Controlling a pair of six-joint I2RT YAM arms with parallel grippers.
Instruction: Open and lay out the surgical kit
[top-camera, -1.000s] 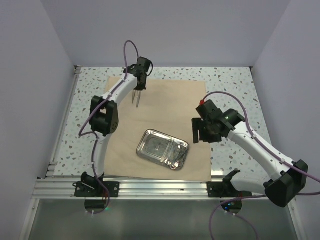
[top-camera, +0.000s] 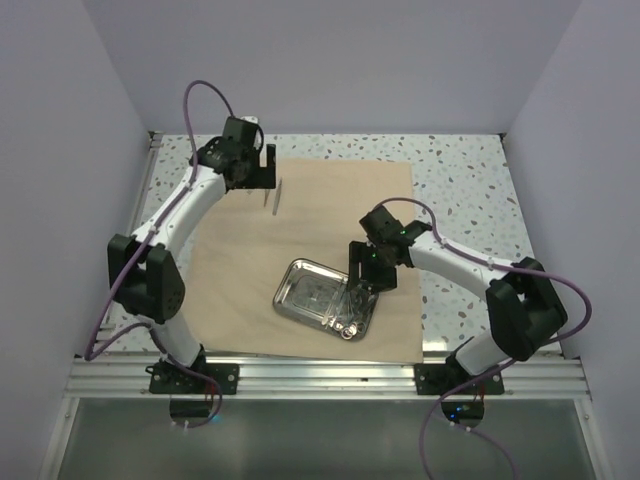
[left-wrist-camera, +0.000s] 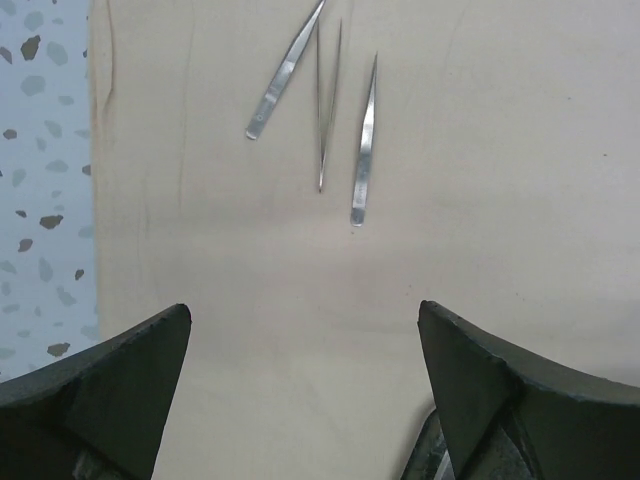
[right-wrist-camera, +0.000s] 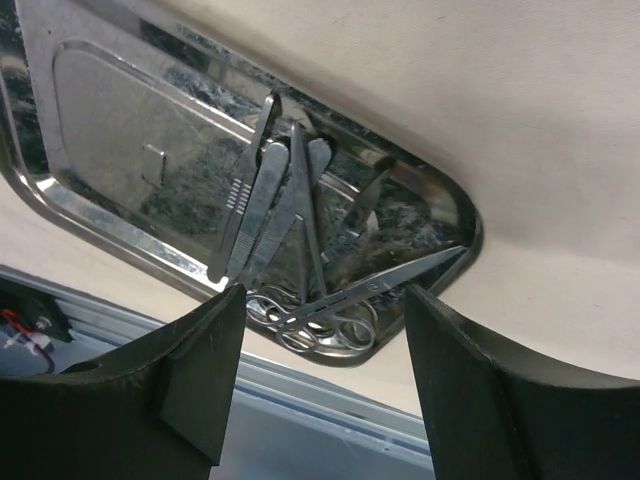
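Observation:
The metal tray (top-camera: 290, 300) lies on the beige cloth, its instruments heaped at the right end. Scissors (right-wrist-camera: 352, 330), a long pointed instrument (right-wrist-camera: 380, 284) and several slim handles (right-wrist-camera: 262, 200) overlap there in the right wrist view. My right gripper hangs over this heap, its fingers apart with none of the instruments visibly gripped. Three steel tweezers lie apart on the cloth: an angled one (left-wrist-camera: 284, 82), an edge-on one (left-wrist-camera: 328, 110) and a right one (left-wrist-camera: 366, 150). Above the cloth's far left, my left gripper is open and empty.
The cloth (top-camera: 345, 200) is bare across its middle and far right. Speckled table (top-camera: 470, 200) shows on both sides. Under the tray runs a metal rail (top-camera: 320, 370) along the front edge.
My left gripper has let go near the tweezers and drawn back to the left. The right gripper has moved left and down over the tray's instruments. The tray has not moved.

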